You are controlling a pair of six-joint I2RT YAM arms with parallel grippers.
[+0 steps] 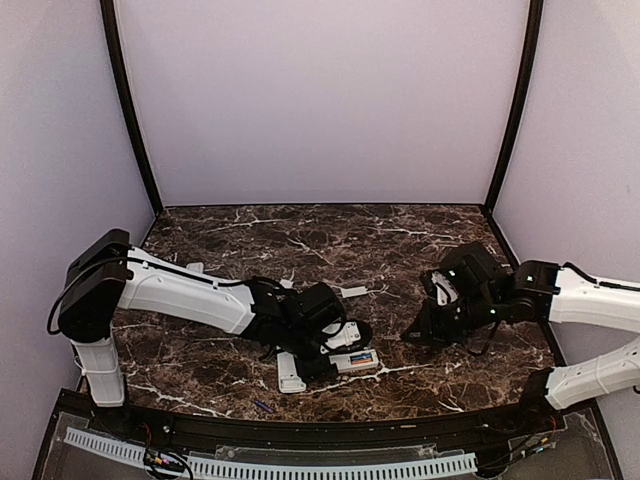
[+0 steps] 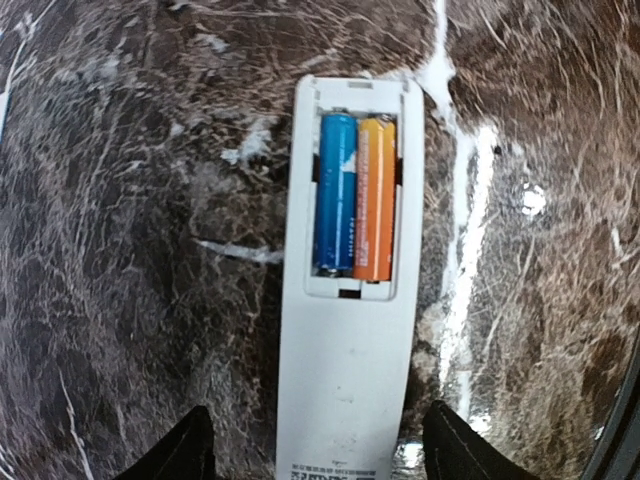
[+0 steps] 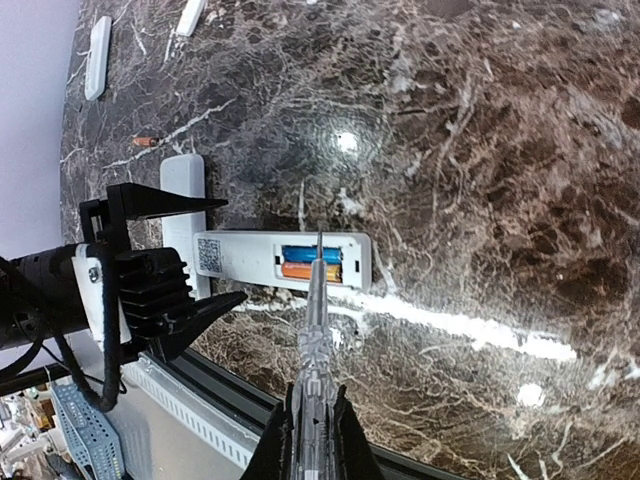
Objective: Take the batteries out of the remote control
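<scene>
The white remote lies open-backed on the marble table, holding a blue battery and an orange battery side by side, also visible in the right wrist view (image 3: 240, 255). My left gripper hovers over the remote's lower end, open, its fingers either side of it. My right gripper (image 1: 408, 336) is to the right of the remote, shut on a slim silvery pointed tool (image 3: 316, 340), whose tip appears over the battery compartment in the right wrist view.
A second white remote (image 3: 180, 180) lies beside the first. Small white pieces (image 1: 354, 292) lie farther back, and a loose battery (image 1: 262, 406) near the front edge. The right and back of the table are mostly clear.
</scene>
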